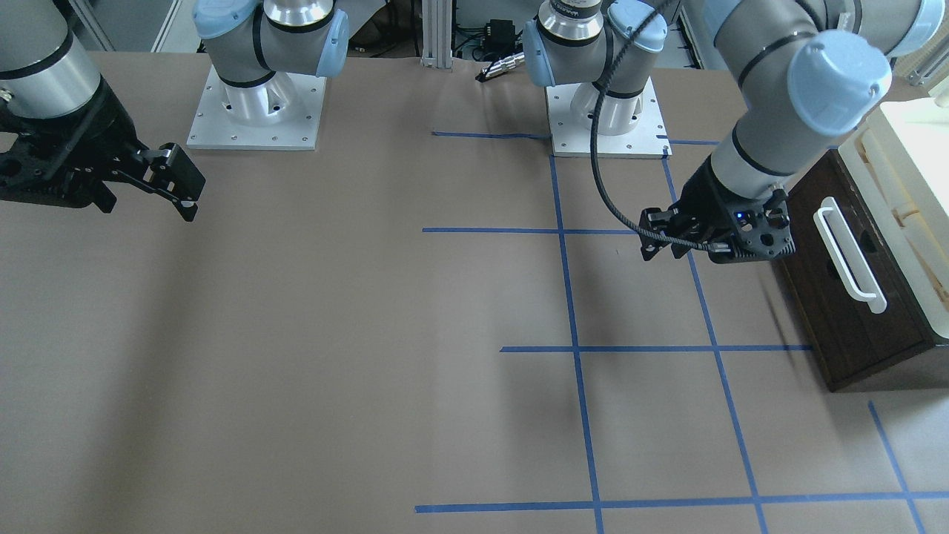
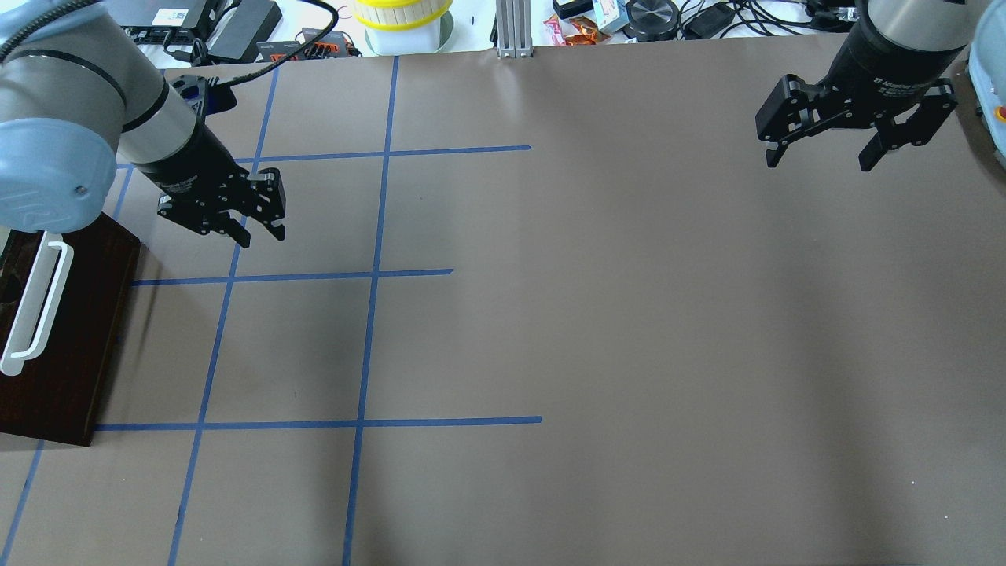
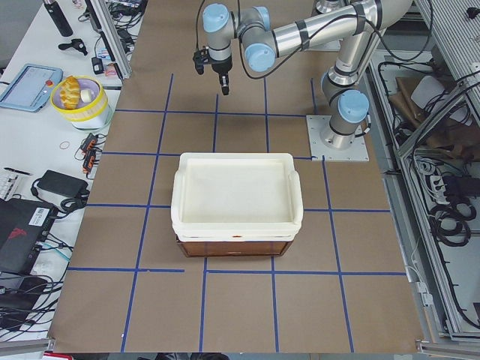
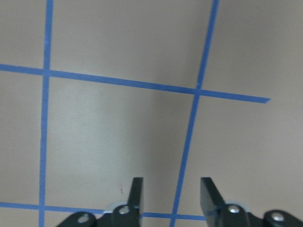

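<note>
My gripper (image 2: 261, 236) hangs over the taped floor beside a dark wooden cabinet (image 2: 71, 349) with a white handle (image 2: 38, 302) on its drawer front (image 1: 836, 320). In the left wrist view its two fingertips (image 4: 137, 184) are apart, with only bare floor and blue tape lines between and beyond them. The cabinet carries a cream tray-like top (image 3: 236, 195).
A second arm's gripper (image 2: 820, 141) stands at the other side of the workspace. Arm bases on white plates (image 1: 253, 133) line the back edge. The middle of the floor is clear.
</note>
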